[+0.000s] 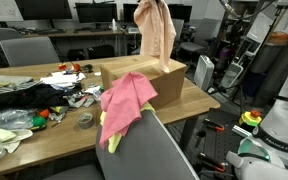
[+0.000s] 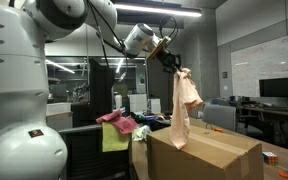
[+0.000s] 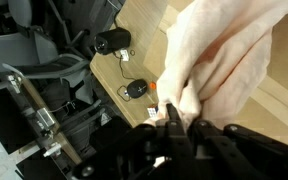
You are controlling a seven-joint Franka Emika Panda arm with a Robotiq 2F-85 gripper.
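A pale peach cloth [image 1: 156, 32] hangs from my gripper, high over the cardboard box. In exterior view 2 the gripper [image 2: 172, 64] is shut on the cloth's top, and the cloth [image 2: 183, 105] drapes down in a long fold whose lower end reaches about the height of the box top. The cardboard box [image 2: 204, 155] stands on the table below. In the wrist view the bunched cloth [image 3: 219, 50] fills much of the upper right and gathers at the dark fingers, which it partly hides.
A pink cloth [image 1: 127, 102] and a yellow one lie over a grey chair back [image 1: 134, 152] in front of the table. The wooden table [image 1: 59, 145] carries dark clothing [image 1: 24, 97], tape [image 1: 85, 121] and clutter on its left. Monitors stand behind.
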